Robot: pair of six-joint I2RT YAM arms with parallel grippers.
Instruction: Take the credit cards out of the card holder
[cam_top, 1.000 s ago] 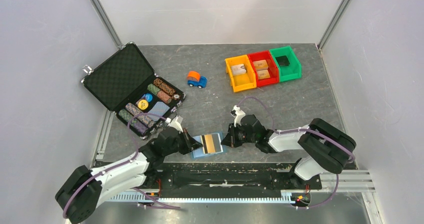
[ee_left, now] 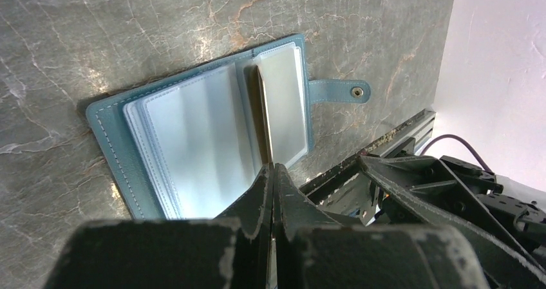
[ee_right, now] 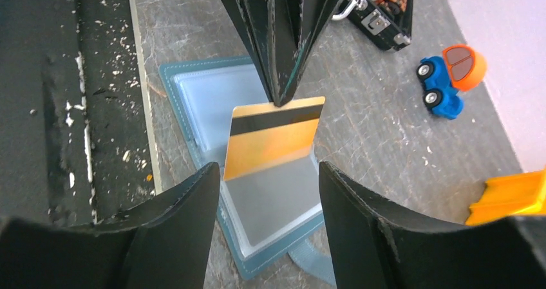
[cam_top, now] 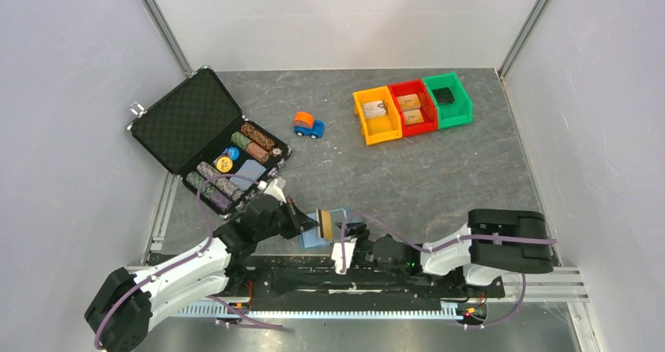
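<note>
The blue card holder point(ee_left: 169, 83) lies spread on the table, its clear sleeves facing up and its snap strap point(ee_left: 338, 91) extended. A gold card with a dark stripe point(ee_right: 273, 149) stands tilted out of one sleeve, its lower edge still at the pocket. In the left wrist view this card point(ee_left: 263, 118) appears almost edge-on, running up to the closed fingertips of my left gripper, which pinches its upper edge. My right gripper is open above the holder, its fingers spread either side of the card in its own view, holding nothing.
A poker-chip case point(cam_top: 192, 121) lies open at the left, near the left arm. A toy truck point(cam_top: 308, 126) and joined yellow, red and green bins point(cam_top: 381, 136) stand farther back. The table's middle is free. The dark front rail point(cam_top: 353, 277) runs close to the holder.
The right gripper has swung to the front, over the holder's right side. The left arm has stayed nearly still; the gold card looks more tilted.
</note>
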